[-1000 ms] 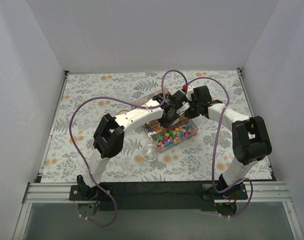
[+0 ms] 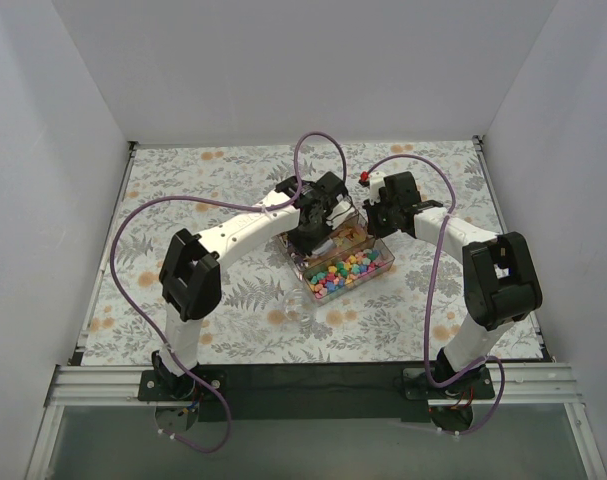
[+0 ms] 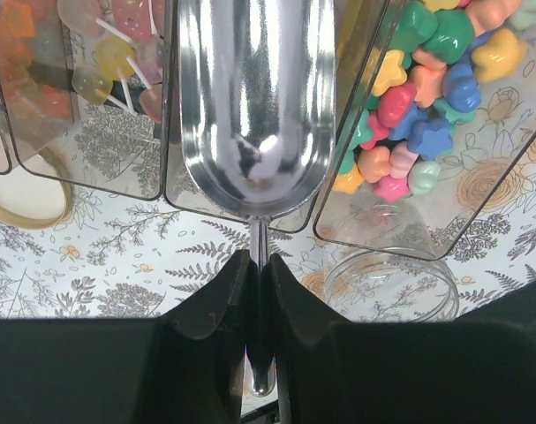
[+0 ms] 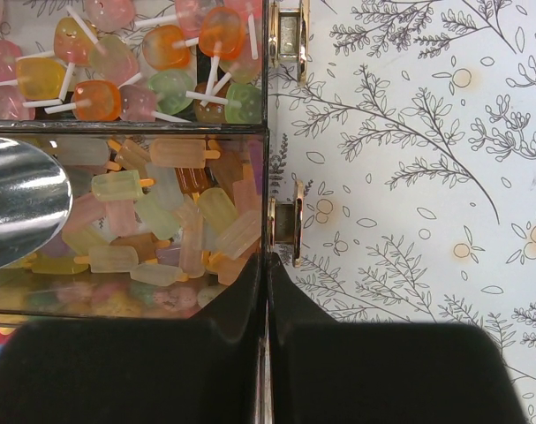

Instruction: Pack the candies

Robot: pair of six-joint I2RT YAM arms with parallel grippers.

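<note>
A shiny metal scoop (image 3: 257, 106) extends from my left gripper, which is shut on its handle. The scoop's bowl lies over the middle clear box and looks empty; its rounded tip also shows in the right wrist view. Translucent popsicle-shaped candies (image 4: 157, 212) fill the far end of that box. My right gripper is shut on the end wall of the clear box, near a metal clasp (image 4: 285, 223). Lollipops (image 4: 162, 53) lie in the neighbouring box. Bright star-like candies (image 3: 426, 97) fill the box on the other side.
A clear round jar (image 2: 300, 306) stands in front of the boxes, close to the left arm. A gold-rimmed white lid (image 3: 27, 190) lies beside them on the left. The patterned tabletop (image 2: 423, 310) is open at the front right.
My left gripper has shifted left, away from the right gripper, carrying the scoop with it. The right arm looks unmoved.
</note>
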